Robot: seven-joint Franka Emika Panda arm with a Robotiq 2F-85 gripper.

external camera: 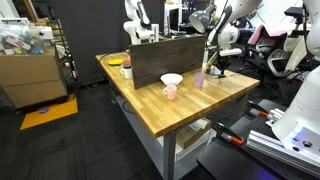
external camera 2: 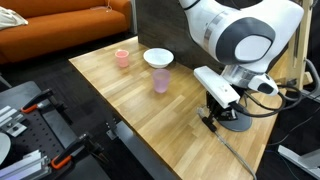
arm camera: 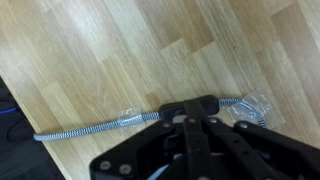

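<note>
A grey-and-white striped cord (arm camera: 90,129) lies over the wooden table, with bits of clear tape or plastic (arm camera: 130,116) on it. Midway along the cord is a dark, rounded piece (arm camera: 175,108), right at my fingertips. In exterior view 2 the same cord (external camera 2: 230,150) runs toward the table's front right edge. My gripper points down at the dark piece and looks shut; whether the cord passes between its fingers is hidden. From the side, the gripper (external camera 2: 208,117) is low, close to the tabletop.
A purple cup (external camera 2: 161,81), a white bowl (external camera 2: 158,56) and a pink cup (external camera 2: 122,58) stand to the left on the table. A dark upright panel (external camera: 170,61) runs behind them. Bare tabletop (external camera 2: 150,115) lies between the cups and my arm.
</note>
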